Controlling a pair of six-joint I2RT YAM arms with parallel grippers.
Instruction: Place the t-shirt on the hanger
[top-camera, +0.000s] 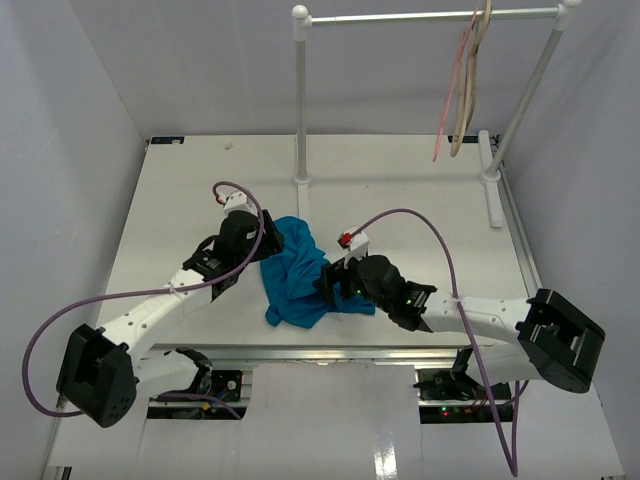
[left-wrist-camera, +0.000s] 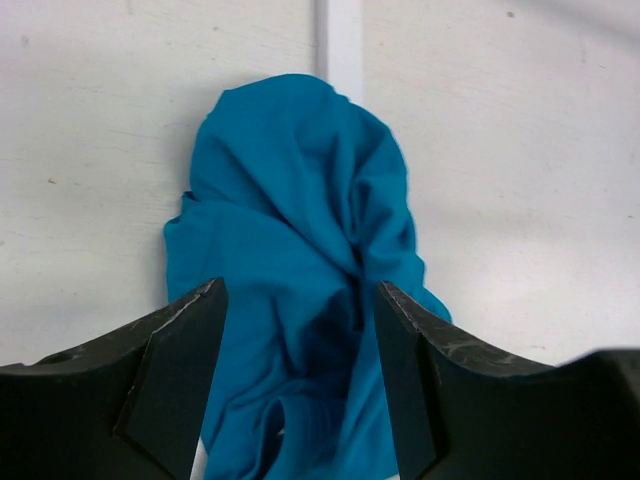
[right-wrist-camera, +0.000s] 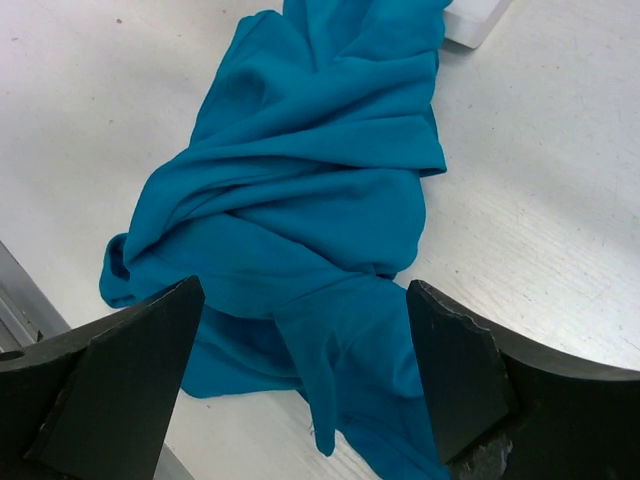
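Note:
The blue T-shirt (top-camera: 292, 280) lies crumpled on the white table (top-camera: 200, 170), just behind the front rail. My left gripper (top-camera: 262, 232) hovers over its upper left side; in the left wrist view its fingers stand apart with nothing between them above the cloth. My right gripper (top-camera: 335, 278) is above the shirt's lower right part, also open, with cloth visible below its spread fingers in the right wrist view. Hangers (top-camera: 463, 90) in pink and beige hang from the rail at the back right.
A white rack with a crossbar (top-camera: 400, 18) stands over the table, its left foot (top-camera: 302, 200) beside the shirt. The table is clear to the left and in the middle right.

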